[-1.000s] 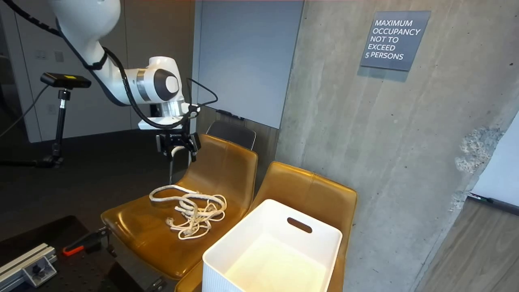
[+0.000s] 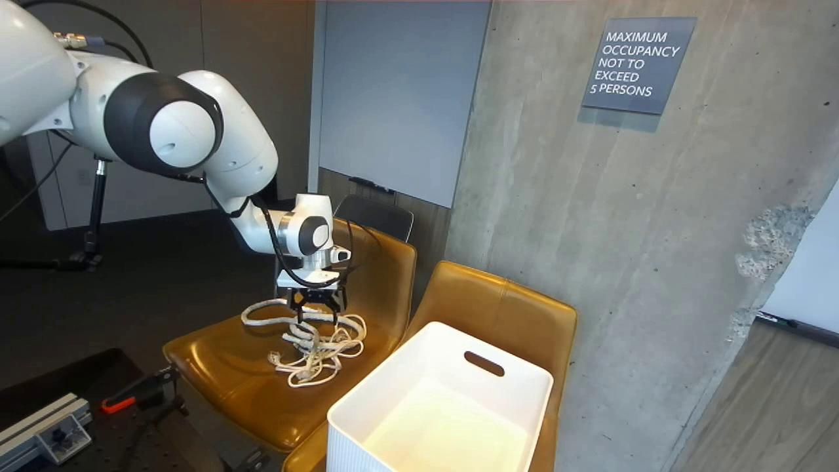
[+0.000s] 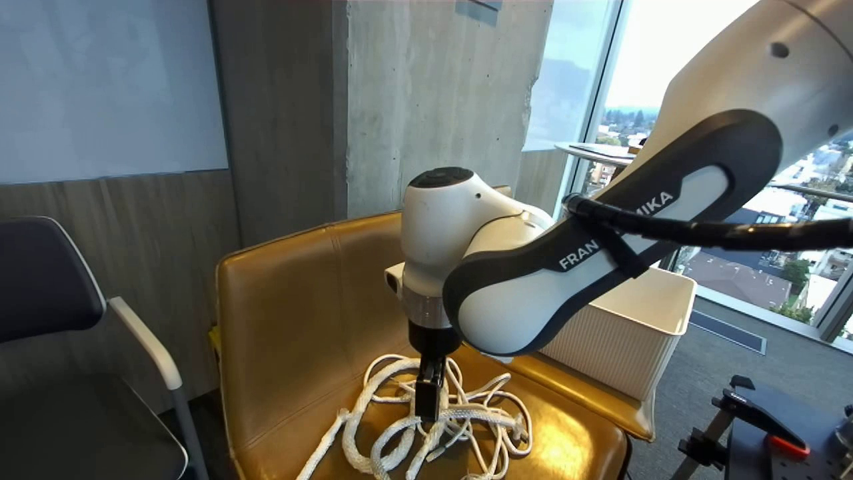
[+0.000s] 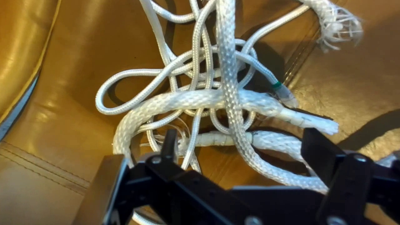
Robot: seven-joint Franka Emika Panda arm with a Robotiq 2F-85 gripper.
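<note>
White ropes (image 2: 318,350), some thick and some thin, lie tangled on the seat of a tan leather chair (image 2: 228,370). My gripper (image 2: 316,314) points down over the back part of the heap, its fingers apart. In the wrist view, a thick braided rope (image 4: 230,86) runs down through the middle and bends right, passing close to the right finger (image 4: 322,157). Thin cords (image 4: 129,71) loop beneath it. Nothing is clamped between the fingers. How near the fingertips are to the seat is hard to judge.
An empty white bin (image 2: 440,393) with a handle slot stands on the neighbouring tan chair (image 2: 503,311). The chair's backrest (image 3: 312,320) rises close behind the gripper. A dark table with a red-and-black clamp (image 2: 134,393) is at the lower left.
The arm has come down and slightly right, from above the chair to the rope heap. The ropes and the bin look unmoved.
</note>
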